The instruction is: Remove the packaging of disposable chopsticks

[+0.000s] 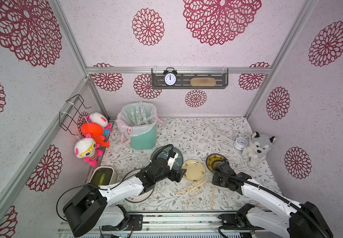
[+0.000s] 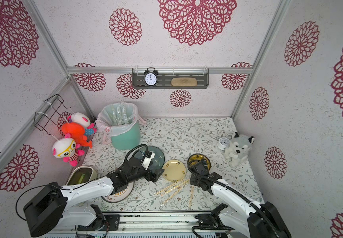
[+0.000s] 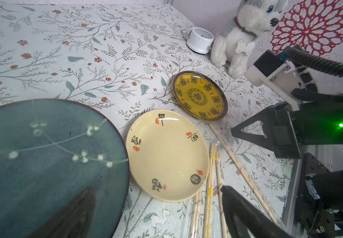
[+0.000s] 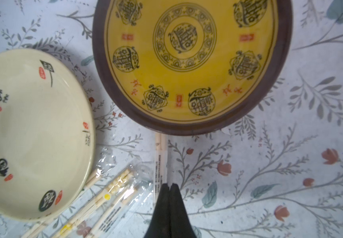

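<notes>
Several chopstick pairs (image 1: 195, 191) in clear wrappers lie fanned on the table in front of the cream plate (image 1: 194, 171). One wrapped pair (image 4: 160, 158) lies apart from them, partly hidden by the dark-rimmed yellow plate (image 4: 219, 119) and my gripper in the right wrist view. My right gripper is shut over this pair, with nothing visible between its fingers; contact cannot be judged. My left gripper is open and empty, its blurred fingers (image 3: 238, 214) apart above the area by the blue-green plate (image 3: 40, 158) and cream plate.
A green bin (image 1: 142, 137) with a pink-clear liner, clear wrapping inside it, stands at the back left. A white plate (image 1: 139, 197) lies partly under the left arm. A husky toy (image 1: 258, 148) and white clock (image 1: 240, 143) stand right. The back middle table is clear.
</notes>
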